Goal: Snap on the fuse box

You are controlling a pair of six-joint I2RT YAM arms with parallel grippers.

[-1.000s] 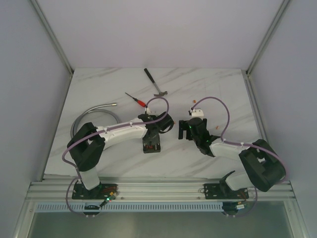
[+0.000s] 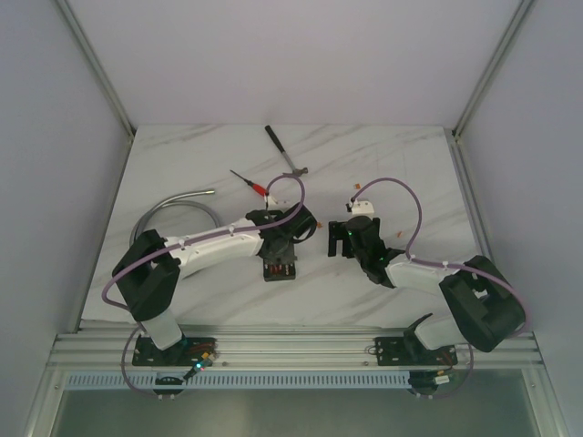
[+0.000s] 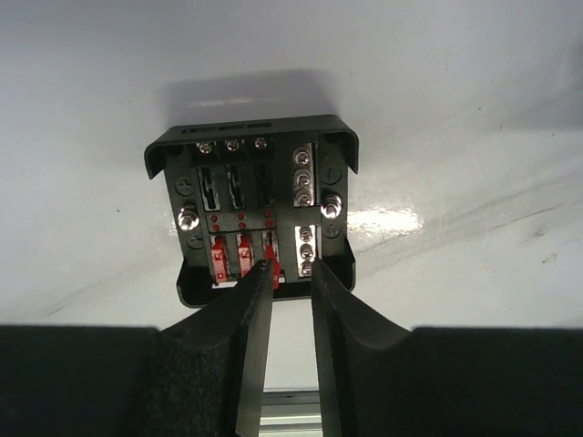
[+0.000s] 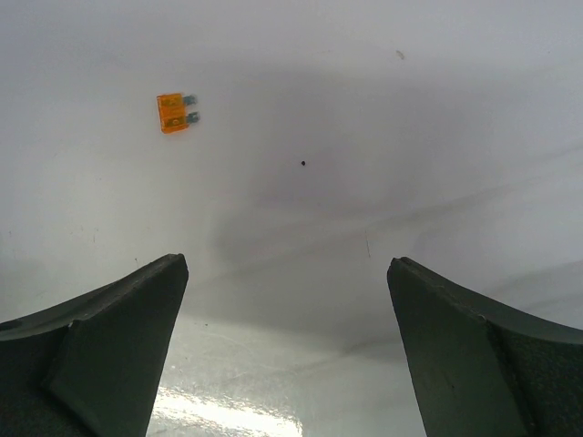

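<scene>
The black fuse box (image 3: 189,173) lies on the white table (image 2: 405,164), with red fuses (image 3: 219,259) in its lower row and empty slots in the upper row. My left gripper is over its lower edge, fingertips near the rightmost red fuse, fingers part open; whether anything is between them is unclear. In the top view, the left arm covers much of the box (image 2: 280,271). My right gripper stands open over bare table, nothing between its fingers; a small orange fuse (image 4: 173,113) lies ahead of it.
A hammer (image 2: 282,152) and red screwdriver (image 2: 256,187) lie behind the box. A grey hose (image 2: 168,202) lies to the left. Small orange pieces are scattered at the right, where the table is mostly clear.
The left arm has shifted slightly left and toward the front edge, uncovering a little more of the fuse box. The right arm has stayed put.
</scene>
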